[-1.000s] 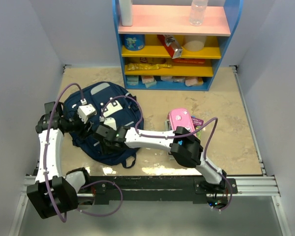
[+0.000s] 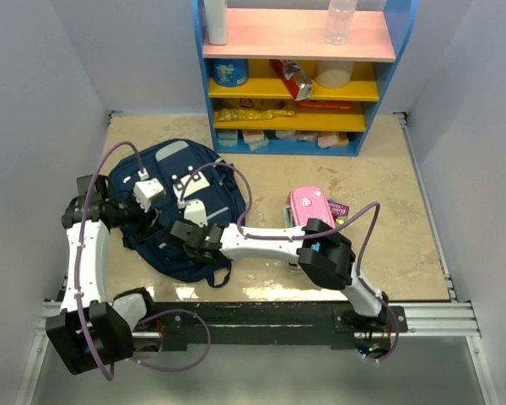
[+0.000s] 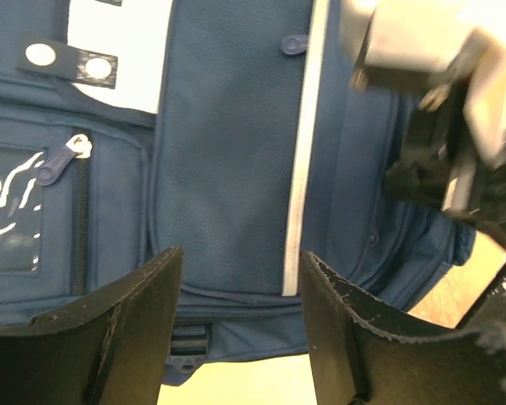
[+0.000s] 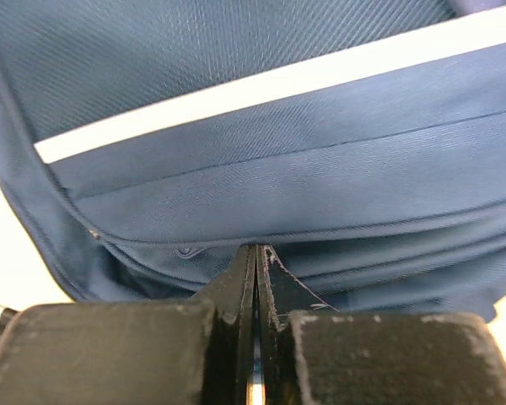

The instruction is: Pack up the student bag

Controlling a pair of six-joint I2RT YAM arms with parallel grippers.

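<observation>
A navy student bag (image 2: 169, 160) lies flat on the left of the table, with white strips and zips. My left gripper hangs over the bag's left part, fingers apart with nothing between them. My right gripper is shut against the bag's fabric at a folded seam below a white strip; whether any cloth is between its tips I cannot tell. In the left wrist view the right arm appears blurred at upper right.
A pink case (image 2: 312, 202) lies on other items right of the bag, partly behind the right arm. A shelf unit (image 2: 295, 34) with bottles and packets stands at the back. The table's right side (image 2: 396, 236) is clear.
My right gripper and arm have shifted slightly to the right over the bag in the top view. The left arm looks almost unchanged.
</observation>
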